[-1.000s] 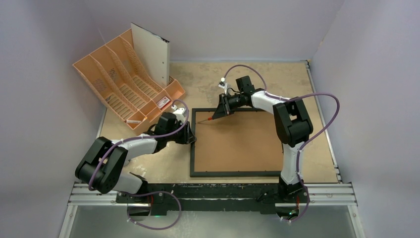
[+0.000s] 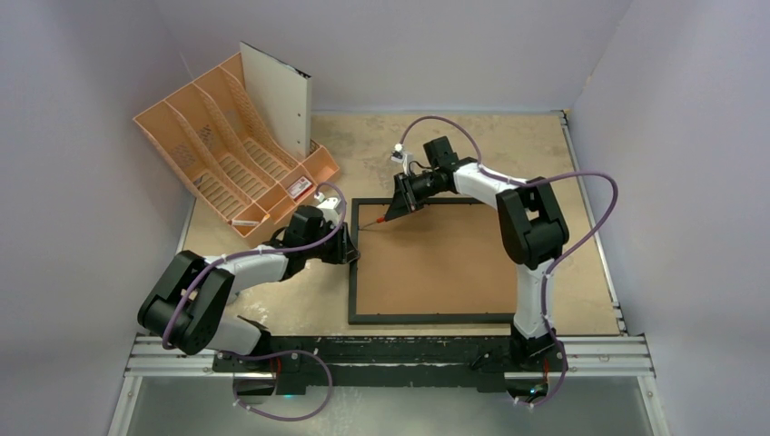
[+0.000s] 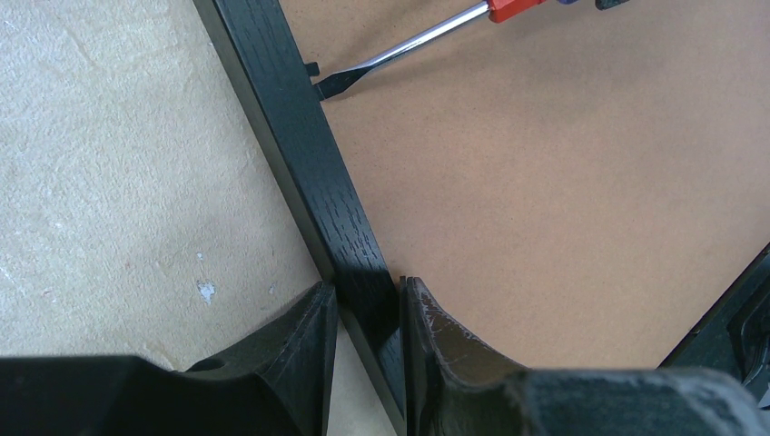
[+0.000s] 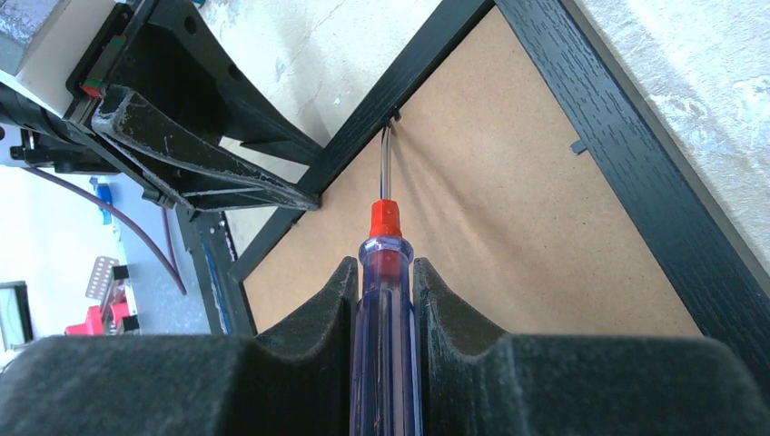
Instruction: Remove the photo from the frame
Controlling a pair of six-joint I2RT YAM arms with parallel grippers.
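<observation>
The picture frame (image 2: 430, 319) lies on the table with its brown backing board (image 2: 436, 268) facing up. My left gripper is shut on the frame's black left bar (image 3: 313, 163), one finger on each side of it. In my right gripper is a screwdriver (image 4: 385, 345) with a clear and red handle, the fingers shut around the handle. Its flat tip is at the inner edge of the left bar, close beside a small dark tab (image 3: 312, 69). Another tab (image 4: 578, 146) sticks out from the adjoining bar. No photo shows.
An orange rack (image 2: 222, 145) stands at the back left, with a white panel (image 2: 277, 100) upright in it. Bare table (image 2: 363, 150) shows behind the frame. The right arm reaches over the frame's right side.
My right gripper has shifted slightly left, bringing the screwdriver tip closer to the frame's left bar. The left arm and the frame stay where they were.
</observation>
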